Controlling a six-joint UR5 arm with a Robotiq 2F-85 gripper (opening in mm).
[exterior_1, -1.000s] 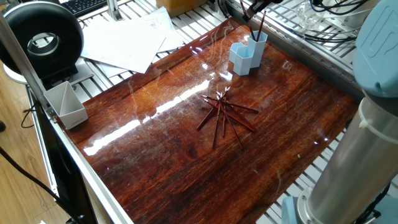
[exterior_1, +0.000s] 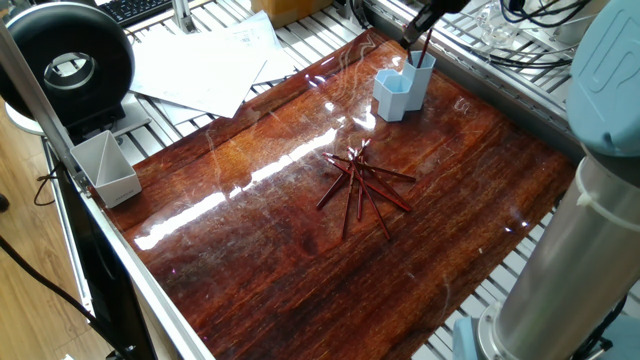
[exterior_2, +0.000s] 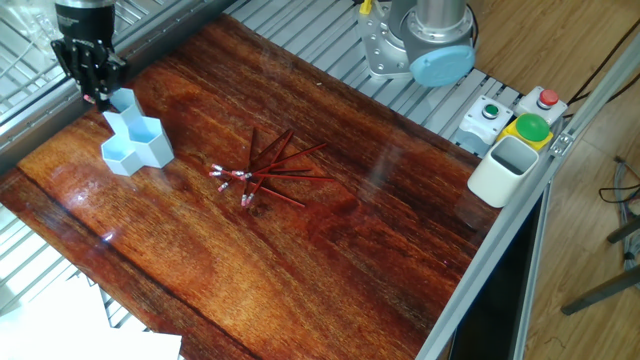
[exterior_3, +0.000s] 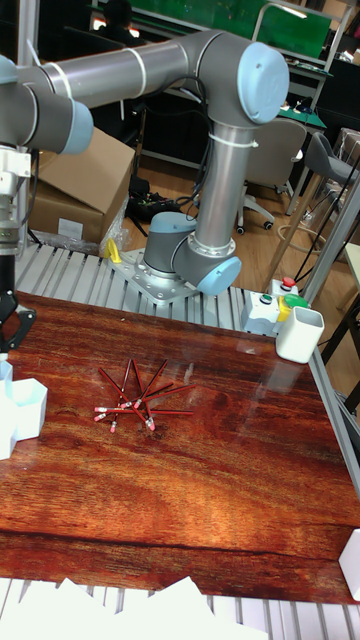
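Note:
The light-blue holder of joined hexagonal cups stands upright near the far right of the table. Dark red pencils stick up out of its rear cup. Right over that cup hangs my black gripper, its upper part cut off by the frame. In exterior view 2 the gripper points down at the rear cup's rim; whether the fingers are apart or closed on a pencil is hidden there. Exterior view 3 shows only part of the gripper at the left edge. Several red pencils lie crossed in a loose pile mid-table.
A white box sits at the table's left edge, and a white cup near the button boxes. Papers lie beyond the table. A metal rail runs close behind the holder. Much of the tabletop is bare.
The gripper has come lower and a little to the right over the rear cup. A pencil seen leaning left there before no longer shows clearly. The holder shifted very slightly right; the pile is unchanged.

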